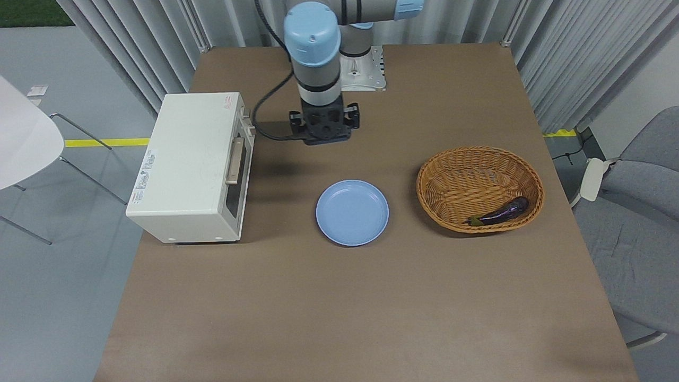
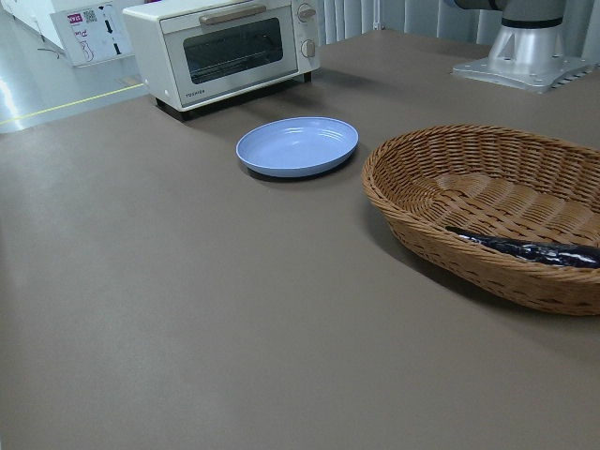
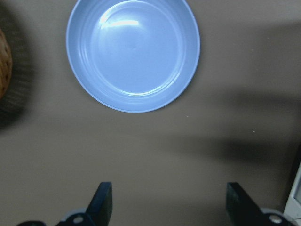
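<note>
My gripper hangs above the table just right of the toaster oven and behind the blue plate. In the wrist view its two fingers stand wide apart at the bottom, with bare table between them; the plate lies ahead of them. An eggplant lies in the front right part of a woven basket; in the left view it is partly behind the rim.
The white toaster oven stands at the left edge with its door shut. The brown table is clear in front. A grey chair stands beyond the right edge.
</note>
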